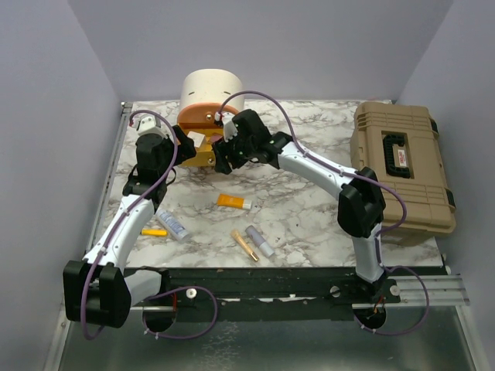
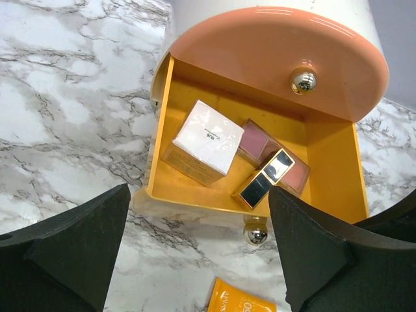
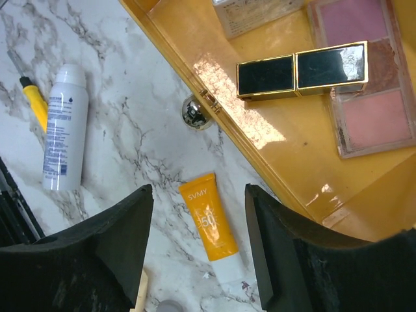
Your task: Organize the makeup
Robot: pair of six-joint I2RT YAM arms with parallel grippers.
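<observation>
An open yellow drawer (image 2: 325,156) of the white-and-peach organizer (image 1: 210,86) holds a white box (image 2: 205,135), a gold-trimmed black case (image 3: 331,66) and a blush palette (image 3: 374,117). My left gripper (image 1: 182,151) is open at the drawer's left, empty. My right gripper (image 1: 224,158) is open over the drawer's front right, empty. An orange tube (image 3: 209,214) lies in front of the drawer. A spray bottle (image 3: 65,130) and a yellow tool (image 1: 153,232) lie front left. A tan stick (image 1: 244,244) and a grey tube (image 1: 260,241) lie near the front edge.
A large tan hard case (image 1: 398,139) occupies the table's right side. Bare marble (image 1: 309,224) lies in the middle right, and a dark rail (image 1: 255,286) runs along the front edge.
</observation>
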